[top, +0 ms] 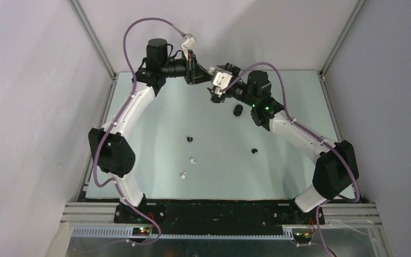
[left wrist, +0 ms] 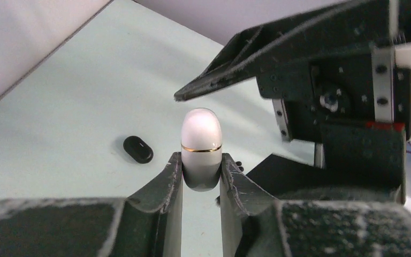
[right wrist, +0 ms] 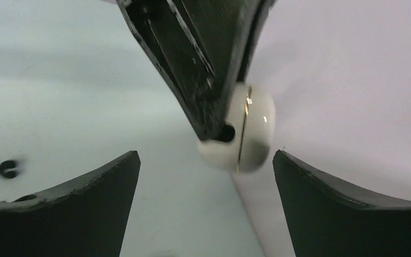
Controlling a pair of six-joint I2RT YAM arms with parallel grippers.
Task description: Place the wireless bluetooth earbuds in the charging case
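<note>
A white charging case with a gold band (left wrist: 201, 134) is held upright between the fingertips of my left gripper, above the table. In the right wrist view the case (right wrist: 257, 126) sits behind a dark finger of the left gripper. My right gripper faces it with fingers apart on either side, not touching it as far as shows; in the left wrist view its fingers reach past the case. On the table lie two small white earbuds (top: 192, 160) (top: 183, 175), small black earbuds (top: 190, 139) (top: 254, 151) and a black case (top: 237, 110).
Both arms meet over the back middle of the table (top: 219, 182), near the back wall (top: 267, 32). The front and middle of the table are open apart from the small items. Side walls and rails border it.
</note>
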